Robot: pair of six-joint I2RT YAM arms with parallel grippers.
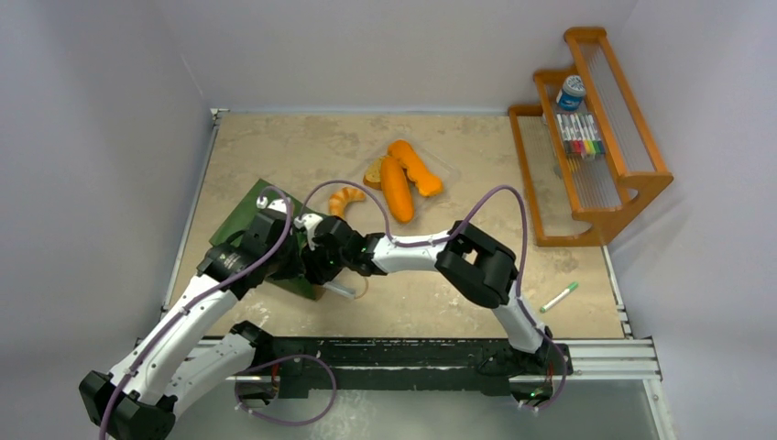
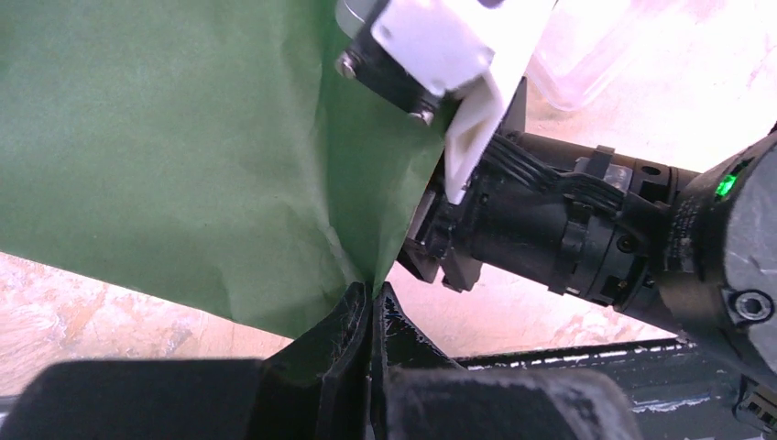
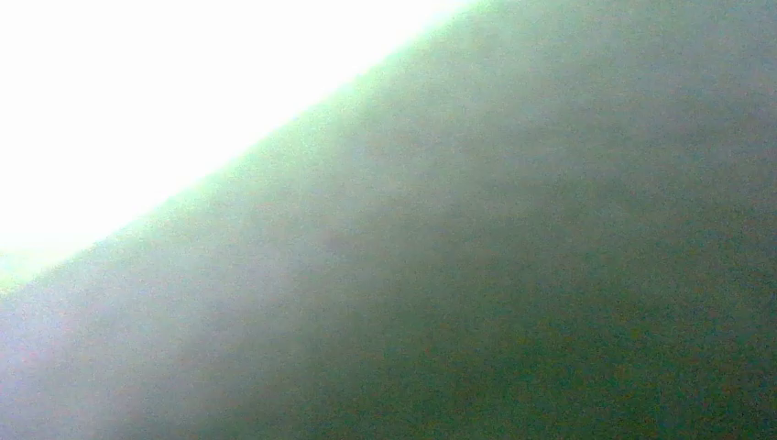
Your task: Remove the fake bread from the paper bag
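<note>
A green paper bag [image 1: 236, 214] lies at the left of the table beneath both arms. In the left wrist view my left gripper is shut on the edge of the bag [image 2: 165, 137]. My right gripper [image 1: 316, 266] is at the bag's right end, partly inside it; the right wrist view shows only blurred green paper [image 3: 513, 302] and bright light, so its fingers are hidden. A croissant [image 1: 344, 196], two orange loaves [image 1: 397, 188] and a bread slice [image 1: 371, 176] lie in or beside a clear tray [image 1: 444, 171].
A wooden rack [image 1: 646, 183] with a jar and markers stands at the back right. A green-capped marker [image 1: 558, 296] lies at the front right. Bare table lies in the middle right.
</note>
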